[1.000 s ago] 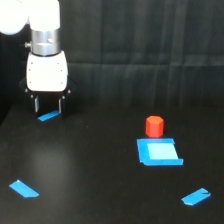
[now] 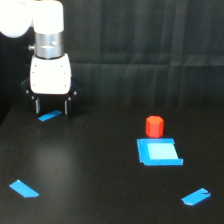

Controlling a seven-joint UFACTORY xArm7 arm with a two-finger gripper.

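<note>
My gripper (image 2: 52,104) hangs at the upper left of the camera view, its two dark fingers pointing down and standing apart, with nothing visible between them. Well to its right, a small red block (image 2: 154,127) stands on the black table. Just in front of the block lies a pale square (image 2: 161,151) bordered with blue tape. Whether the block touches the tape's back edge, I cannot tell.
Strips of blue tape mark the table: one below the gripper (image 2: 49,116), one at the front left (image 2: 24,189) and one at the front right (image 2: 196,197). A dark curtain (image 2: 140,50) closes off the back. The table's middle is bare.
My arm and gripper have shifted slightly to the right and a little lower. The red block and the taped square have stayed where they were.
</note>
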